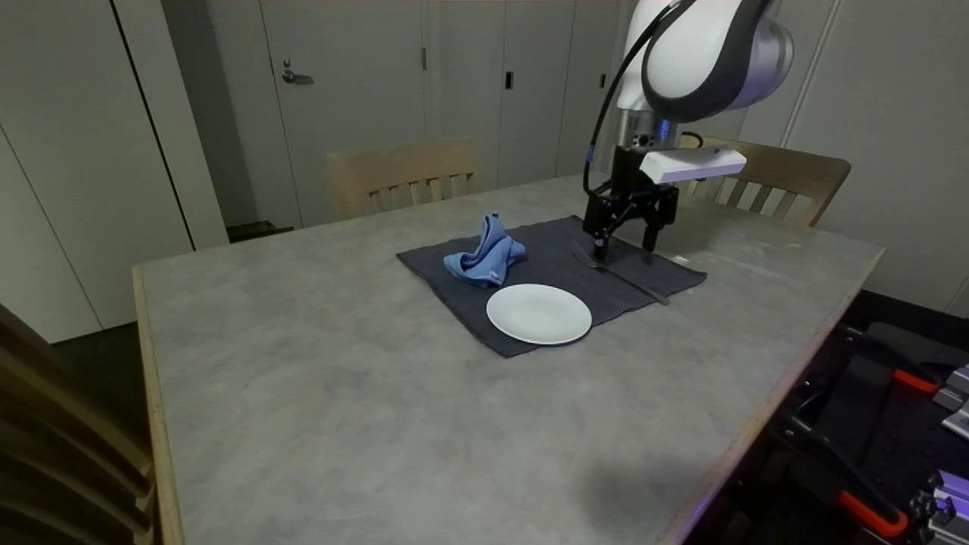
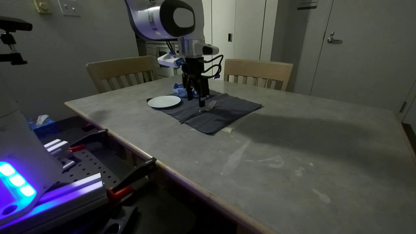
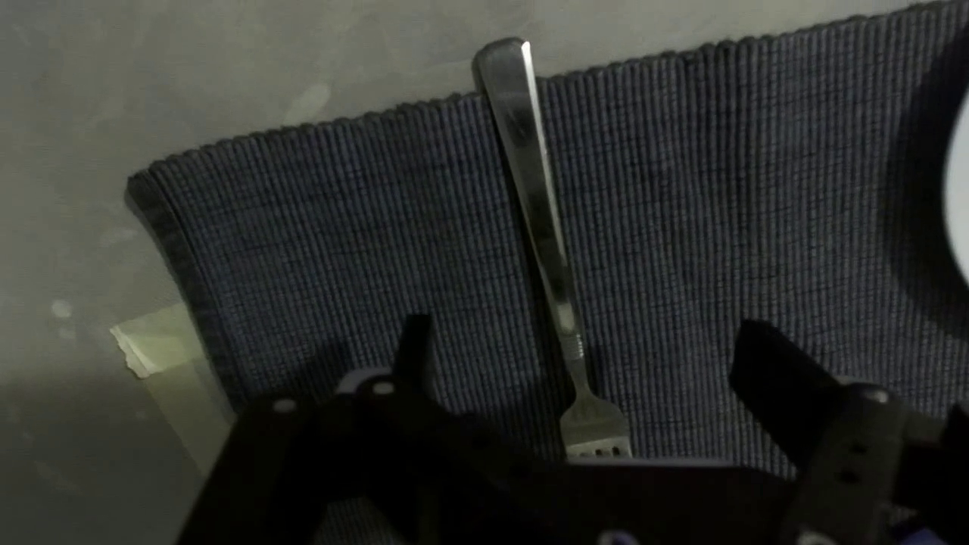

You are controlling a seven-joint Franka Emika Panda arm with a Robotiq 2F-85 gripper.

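Note:
A silver fork [image 3: 536, 195] lies flat on the dark grey placemat [image 3: 363, 218], its handle end reaching past the mat's edge. My gripper is open above it, one finger on each side of the fork's neck in the wrist view, and nothing is held. The tines are partly hidden there by the gripper's body. In exterior view 1 the fingertips of the gripper [image 1: 624, 247] hang low over the mat, close to the tine end of the fork [image 1: 631, 280]. A white plate [image 1: 538, 314] rests on the mat's near edge, and a folded blue napkin [image 1: 488, 256] stands behind it.
Bare grey table [image 1: 363, 400] stretches wide on the plate's side away from the arm. A strip of tape [image 3: 168, 350] sits by the mat's edge. Wooden chairs [image 2: 257, 70] stand along the far side of the table.

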